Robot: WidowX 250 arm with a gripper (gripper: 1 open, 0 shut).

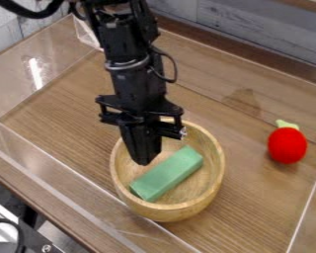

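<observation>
My black gripper [142,148] hangs over the left rear part of a light wooden bowl [200,198], its tip just above the rim's inside. It is shut, with nothing seen between its fingers. A green rectangular block [166,174] lies diagonally in the bowl, below and right of the fingertips. The bowl's far left is partly hidden behind the gripper.
A red tomato-like object [287,146] with a pale green tip lies on the wooden table [240,99] to the right of the bowl. The table's left and back are clear, with a pale wall behind.
</observation>
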